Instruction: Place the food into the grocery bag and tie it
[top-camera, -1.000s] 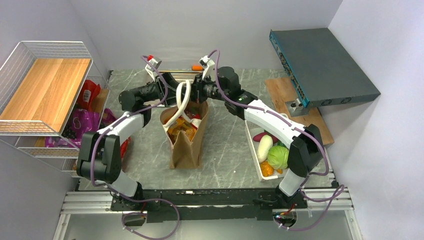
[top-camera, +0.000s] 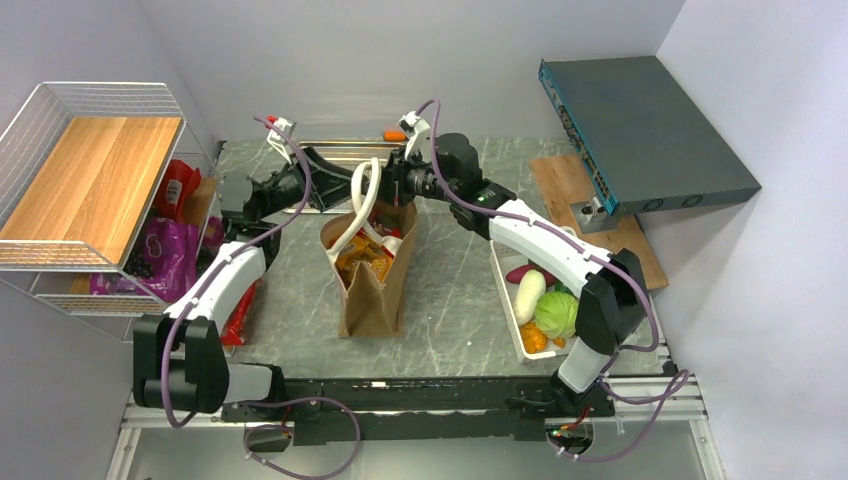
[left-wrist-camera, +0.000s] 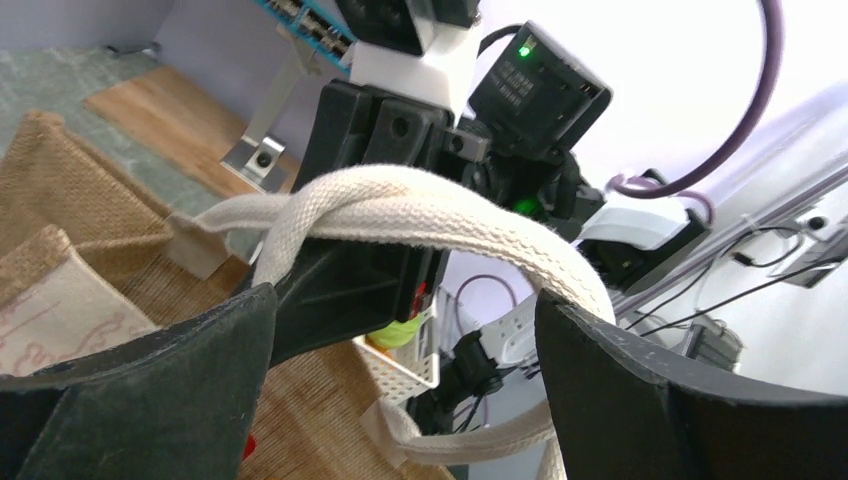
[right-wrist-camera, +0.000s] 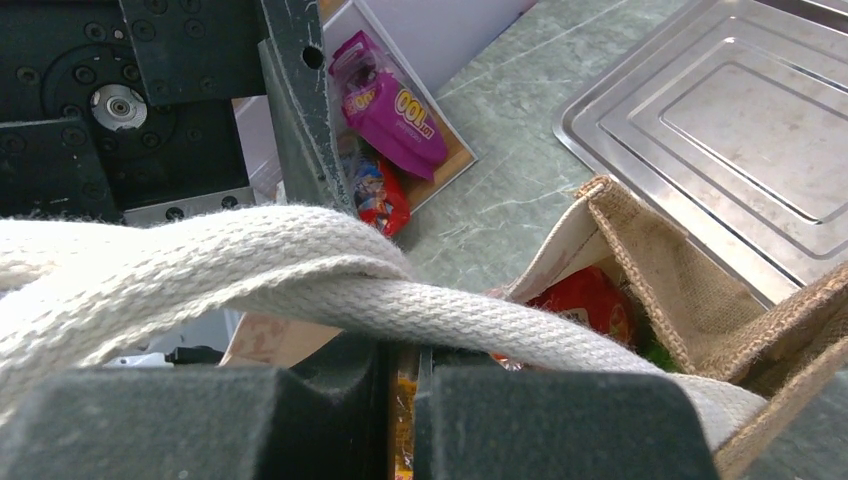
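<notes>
A brown grocery bag (top-camera: 375, 305) stands upright at mid-table, food packets (top-camera: 365, 258) inside. Its white handles (top-camera: 366, 190) rise above it, and a strap (left-wrist-camera: 420, 205) drapes over my right gripper's fingers (left-wrist-camera: 320, 290). My right gripper looks closed apart from a narrow slit; the handle (right-wrist-camera: 300, 265) crosses in front of its tips and hides what is between them. To the left of the bag's top, my left gripper stands open with its fingers wide apart. One handle loop hangs down by its right-hand fingertip, not clamped.
A metal tray (right-wrist-camera: 740, 140) lies behind the bag. At the left stands a wire rack (top-camera: 90, 180) with snack packets (top-camera: 165, 255); at the right is a white basket (top-camera: 510, 310) of vegetables. Bare table shows in front of and beside the bag.
My left arm has drawn back to the left, away from the handles, with its gripper a little farther from the right one. The right arm and bag look unmoved.
</notes>
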